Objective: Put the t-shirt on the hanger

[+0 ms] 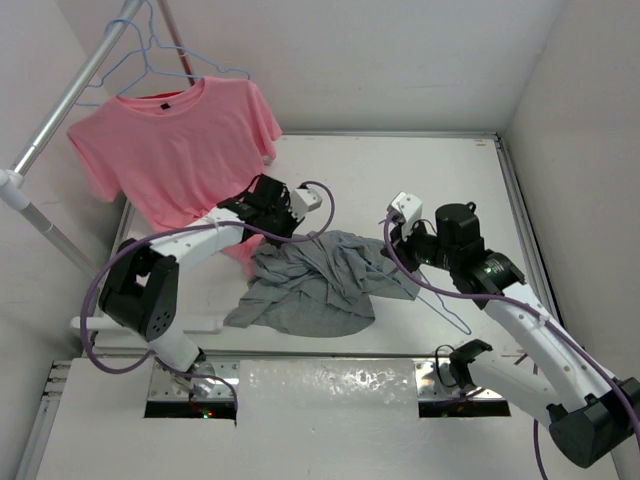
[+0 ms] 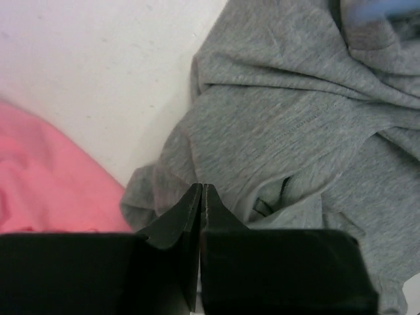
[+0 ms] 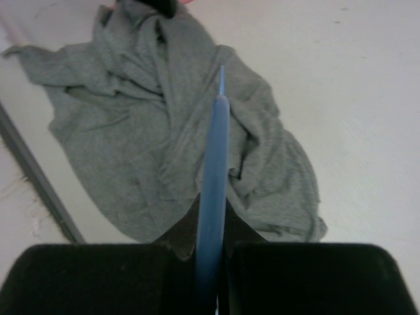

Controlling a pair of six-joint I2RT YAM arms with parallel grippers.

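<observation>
A crumpled grey t-shirt (image 1: 305, 290) lies on the white table. My left gripper is shut, low over the shirt's upper left part, with nothing clearly between its fingers. My right gripper is shut on a blue hanger (image 3: 213, 164), held above the shirt's right side; in the top view the hanger (image 1: 450, 315) extends below that gripper toward the front right.
A pink t-shirt (image 1: 180, 140) hangs from a metal rail (image 1: 75, 90) at the back left, alongside empty blue hangers. White table surface (image 1: 400, 170) is clear at the back right. Walls bound both sides.
</observation>
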